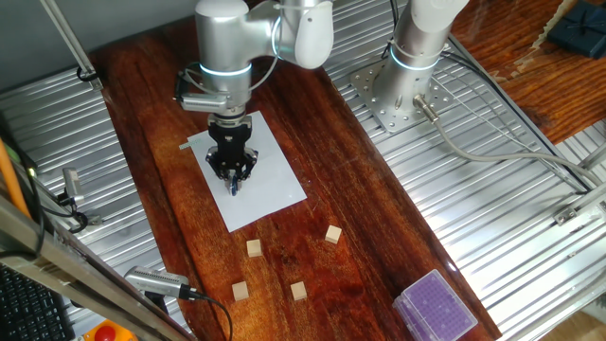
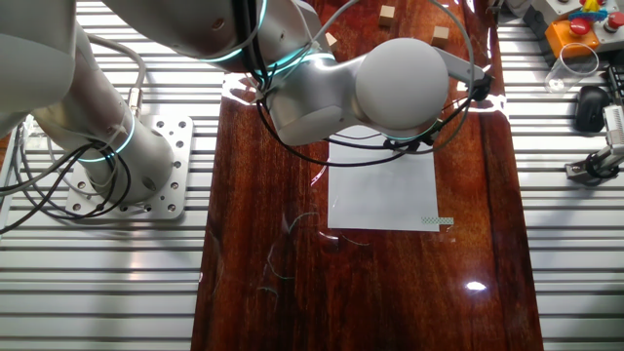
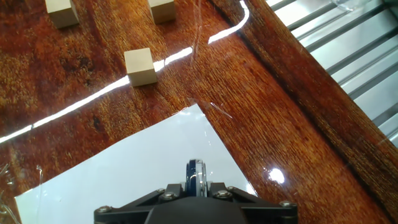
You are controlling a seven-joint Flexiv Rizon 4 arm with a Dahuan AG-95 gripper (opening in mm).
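Over the white sheet of paper point(image 1: 275, 185) my gripper point(image 1: 233, 182) points downward, near the sheet's left edge. In the wrist view a slim dark blue and silvery thing point(image 3: 196, 177) stands between the fingers, and the gripper is shut on it. Its full shape is hidden by the gripper; only its rounded end shows. Whether its lower end touches the paper cannot be made out. In exterior view 2 the arm covers the gripper and part of the paper point(image 2: 380, 200).
Several pale wooden cubes lie beyond the paper, among them one cube point(image 3: 140, 66) near its corner. A purple box point(image 1: 436, 308) stands at the table's near right. A grey camera-like device point(image 1: 158, 281) sits at the left edge. Bare wood lies right of the paper.
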